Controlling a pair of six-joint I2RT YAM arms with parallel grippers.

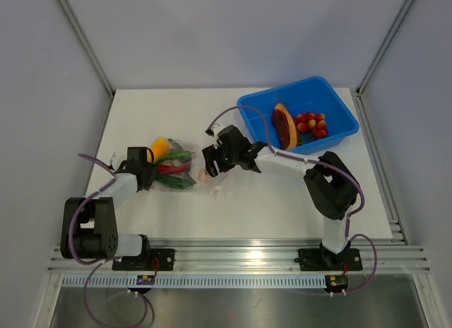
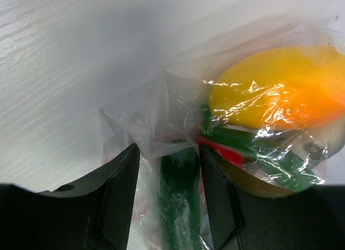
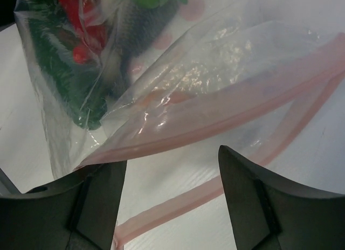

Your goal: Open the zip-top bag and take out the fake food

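The clear zip bag [image 1: 205,178] lies flat on the left half of the table. Inside are a yellow-orange food [image 2: 275,88], red pieces [image 3: 86,29] and dark green vegetables [image 3: 59,61]. At the bag's far left end, my left gripper [image 1: 150,174] is shut on it, plastic and a green vegetable [image 2: 179,191] showing between the fingers. My right gripper is open at the mouth. Two pink zip strips [image 3: 194,126] stand apart there, one passing by each side of the gap. Whether a finger is inside the mouth, I cannot tell.
A blue bin [image 1: 311,95] stands at the back right, holding tomatoes [image 1: 311,123] and a long orange-and-dark food item [image 1: 284,125]. The front middle of the white table [image 1: 282,215] is bare.
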